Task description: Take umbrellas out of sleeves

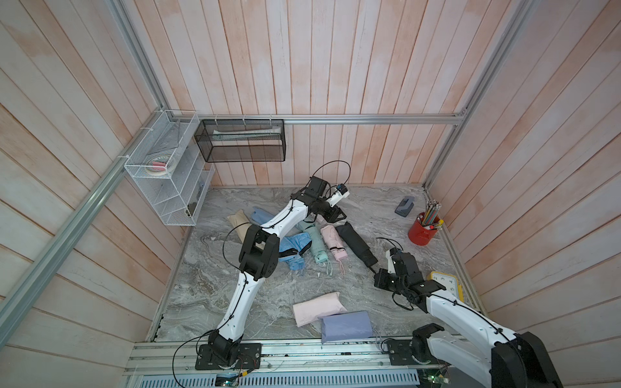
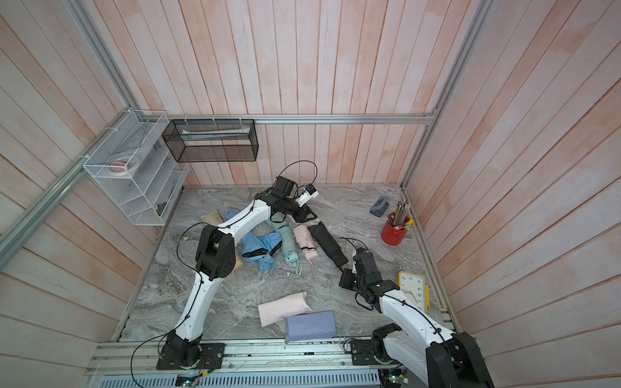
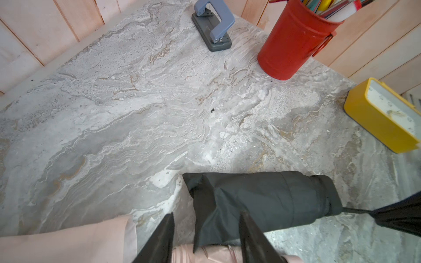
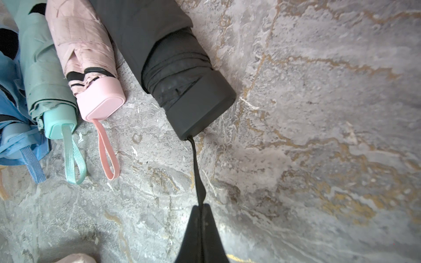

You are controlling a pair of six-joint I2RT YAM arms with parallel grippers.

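Note:
A black umbrella (image 4: 201,103) lies on the tabletop with its handle and some folds out of a black sleeve (image 3: 258,192). The sleeve's far end is flat and creased. My right gripper is shut on the black wrist strap (image 4: 196,171), which runs taut from the handle. Over the sleeve's flat end, my left gripper is open, a finger on either side of the cloth corner. To the left lie a pink umbrella (image 1: 333,240), a green umbrella (image 1: 317,244) and a blue umbrella (image 1: 295,251), their handles showing in the right wrist view.
A pink pouch (image 1: 317,308) and a purple pouch (image 1: 347,326) lie at the front edge. A red pen cup (image 1: 421,232), a hole punch (image 1: 405,205) and a yellow-framed clock (image 2: 412,288) stand at the right. Bare tabletop extends behind the black umbrella.

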